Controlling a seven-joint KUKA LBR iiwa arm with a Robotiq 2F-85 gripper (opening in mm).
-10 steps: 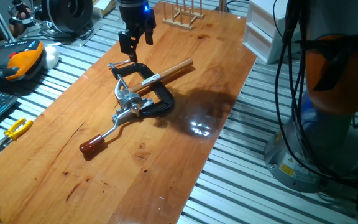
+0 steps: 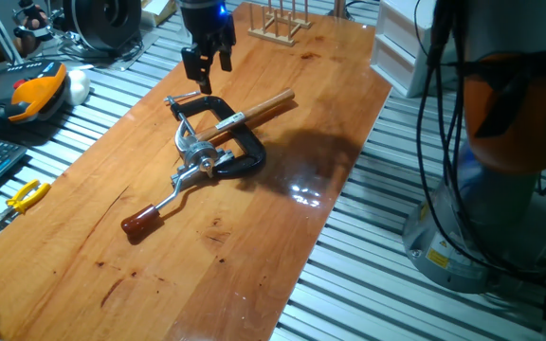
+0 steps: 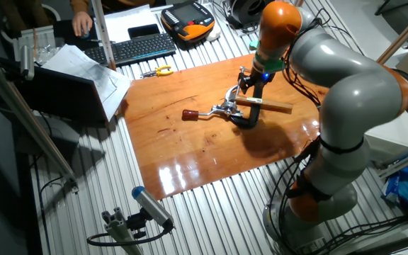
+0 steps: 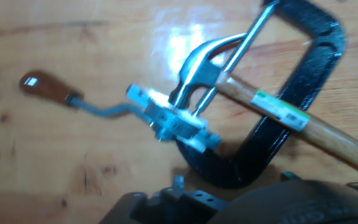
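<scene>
On the wooden table, a black C-clamp (image 2: pixel 250 150) lies with a wooden-handled hammer (image 2: pixel 271 105) across it. Against them rests a metal crank tool with a brown grip (image 2: pixel 141 222). In the wrist view the hammer handle (image 4: pixel 337 140) passes over the clamp frame (image 4: pixel 253 155), its head close to the clamp screw, and the crank grip (image 4: pixel 45 87) points left. My gripper (image 2: pixel 216 79) hangs above the table just beyond the clamp's far end, fingers apart and nothing visible between them. Dark gripper parts fill the wrist view's bottom edge; their fingertips are unclear there.
A wooden rack (image 2: pixel 278 26) stands at the table's far end, near white drawers (image 2: pixel 401 47). Yellow pliers (image 2: pixel 28 196) and an orange-black device (image 2: pixel 27 92) lie off the table's left side. The table's near part is bare.
</scene>
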